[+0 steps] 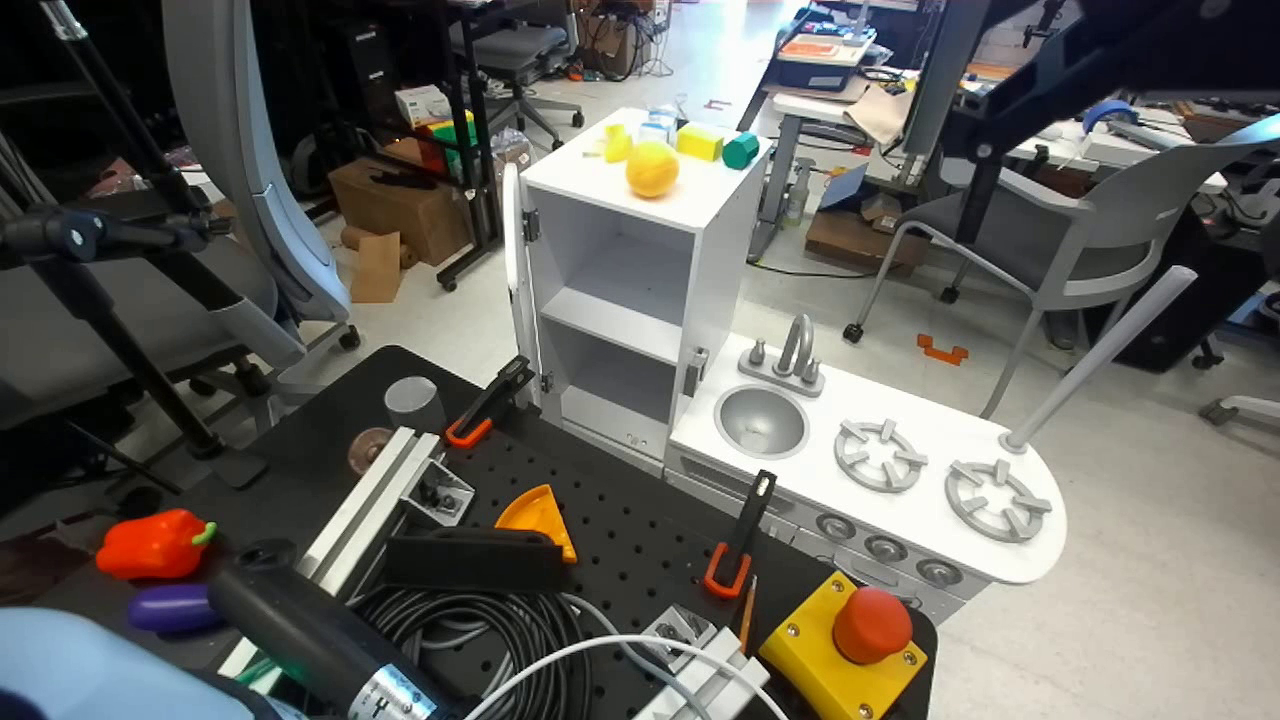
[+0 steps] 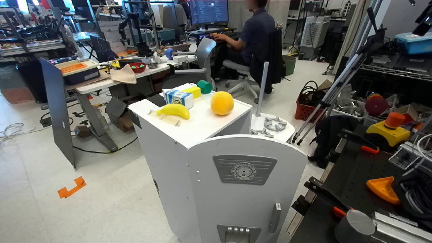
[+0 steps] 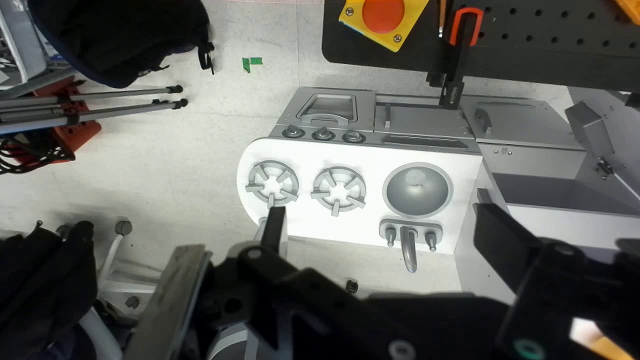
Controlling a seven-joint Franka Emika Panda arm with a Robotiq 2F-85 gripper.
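Observation:
Wide apart in the wrist view, the fingers of my black gripper stand open over the toy kitchen, with empty space between them. Part of my black gripper also shows at the top right of exterior view 1, well above the counter. The white counter carries a grey sink, a faucet and two burners. The white cabinet has its door swung open, and its shelves look bare. On its top lie an orange, a banana, a yellow block and a green piece.
A black pegboard table stands before the kitchen, holding clamps, cables, a red pepper, a purple eggplant and a yellow emergency-stop box. A grey pole rises at the counter's far end. Most of the counter top is clear.

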